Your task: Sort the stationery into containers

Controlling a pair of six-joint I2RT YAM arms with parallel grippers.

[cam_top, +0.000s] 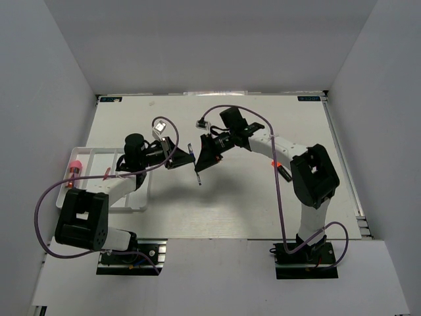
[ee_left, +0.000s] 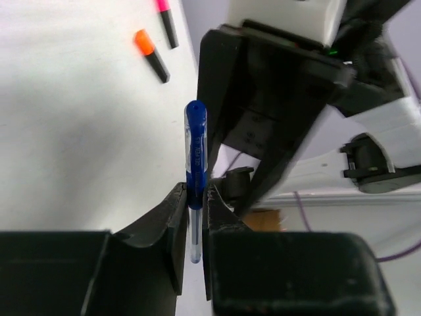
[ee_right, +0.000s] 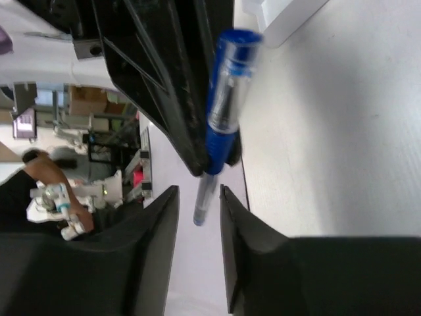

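A blue pen with clear sections (cam_top: 198,178) is held above the table's middle, steeply tilted between both hands. My left gripper is shut on it; the left wrist view shows its fingers closed around the blue barrel. From the other side comes my right gripper, its fingers apart, with a gap showing between them and the pen's clear end (ee_right: 205,201) in line with that gap. Contact with the right fingers cannot be made out. An orange-ended black marker (ee_left: 152,56) and a pink-ended one (ee_left: 166,24) lie on the table.
At the left stands a white compartment tray (cam_top: 141,204), partly beneath the left arm, with a pink item (cam_top: 75,167) and a red item (cam_top: 106,173) in it. The back of the table is bare. Purple cables loop along both arms.
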